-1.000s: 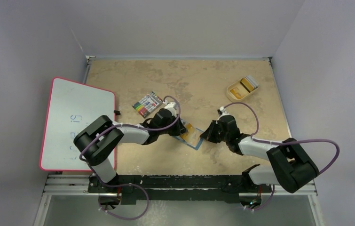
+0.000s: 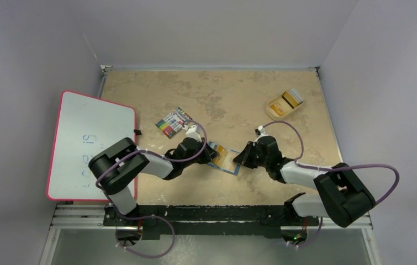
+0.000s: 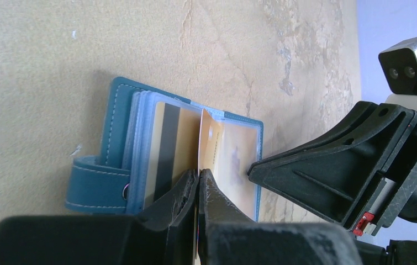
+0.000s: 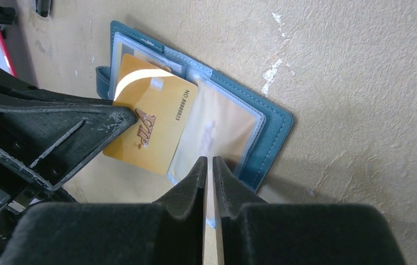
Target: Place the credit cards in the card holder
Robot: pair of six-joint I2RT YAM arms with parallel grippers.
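Observation:
A blue card holder [image 4: 275, 130] with clear sleeves lies open on the table between both arms, at the middle of the top view. One gold card [image 4: 159, 124] leans up from the holder at its sleeve. My left gripper is shut on that card's edge, over the holder. Part of the card is hidden behind its fingers. At the other end of the holder, my right gripper is slightly open, with a narrow gap between its tips. The clear sleeve [image 4: 217, 118] shows behind the gap; whether the tips touch it I cannot tell.
A tray [image 2: 271, 112] with more cards stands at the back right. Colored cards or markers in a flat pack [image 2: 173, 122] lie behind the left arm. A whiteboard [image 2: 87, 149] covers the left side. The table's back middle is free.
The left gripper has shifted slightly left and toward the front. The holder has turned a little. My right arm moved slightly and is back near its earlier place.

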